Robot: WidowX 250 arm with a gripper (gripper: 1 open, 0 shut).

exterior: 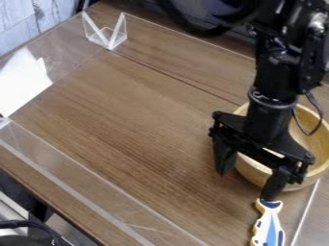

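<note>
My gripper (pixel 247 171) is open, angled down over the front-left part of a light wooden bowl (pixel 309 129) at the right. Its right finger reaches down toward a blue and white fish-shaped object (pixel 267 229) with a yellow edge, lying on the table in front of the bowl. I cannot tell whether that finger touches the fish's tail. Nothing shows held between the fingers. The arm hides much of the bowl.
The wooden table (pixel 115 125) is clear in the middle and left. A white sheet (pixel 18 82) is at the left edge, and a clear angular stand (pixel 106 36) at the back left.
</note>
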